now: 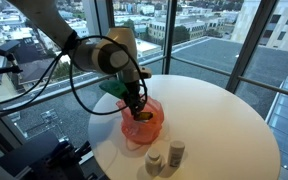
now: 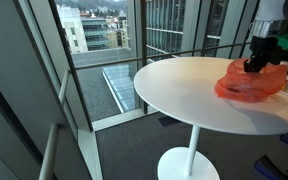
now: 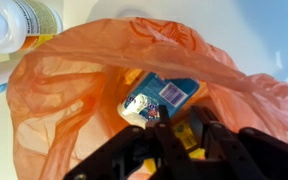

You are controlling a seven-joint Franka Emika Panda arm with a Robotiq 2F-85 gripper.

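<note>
An orange translucent plastic bag (image 1: 142,128) stands on the white table with its mouth gaping upward. My gripper reaches down into that mouth. Inside lies a blue and white package (image 3: 162,95) with a barcode label, just beyond the fingertips. A yellow item (image 3: 187,137) shows in the gap between the fingers. The fingers stand part-way apart, and whether they press on the yellow item cannot be made out. In exterior view 2 the bag (image 2: 250,84) hides the fingertips.
Two small containers, a white bottle (image 1: 153,160) and a can (image 1: 176,153), stand on the table in front of the bag. The round table (image 1: 219,120) is bare to the right and behind. Windows surround it.
</note>
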